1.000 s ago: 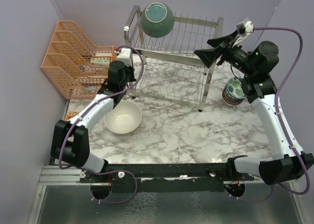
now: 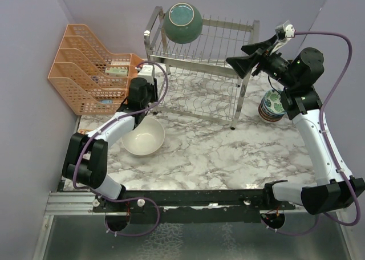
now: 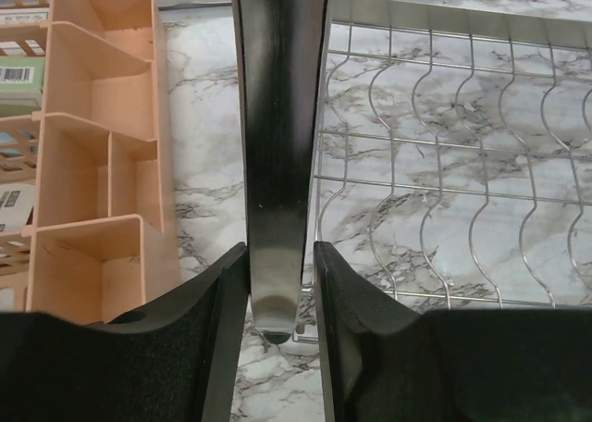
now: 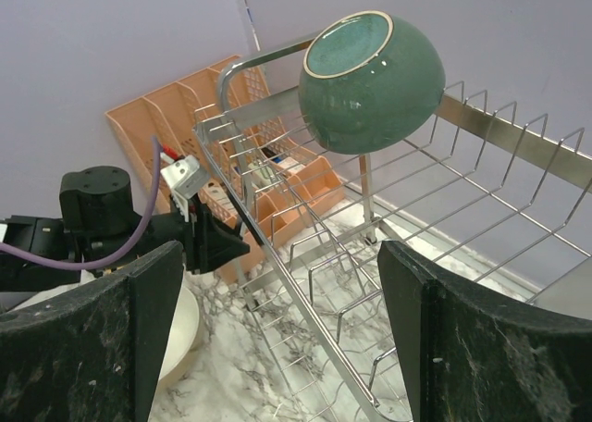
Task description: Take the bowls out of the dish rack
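A green bowl [image 2: 182, 26] rests upside down on the upper tier of the wire dish rack [image 2: 205, 65], also seen in the right wrist view [image 4: 370, 89]. A white bowl [image 2: 143, 139] stands on the marble counter at the left, and stacked bowls [image 2: 272, 106] are right of the rack. My left gripper is around the rack's left upright post [image 3: 282, 144], fingers part open on either side; contact is unclear. My right gripper [image 2: 245, 60] is open over the rack's upper right, nothing between its fingers.
A peach plastic organiser [image 2: 80, 72] with small items stands at the left. The counter's front middle is clear. Grey walls surround the back and sides.
My left arm has shifted slightly at the rack's left post. The right arm and the bowls have not moved.
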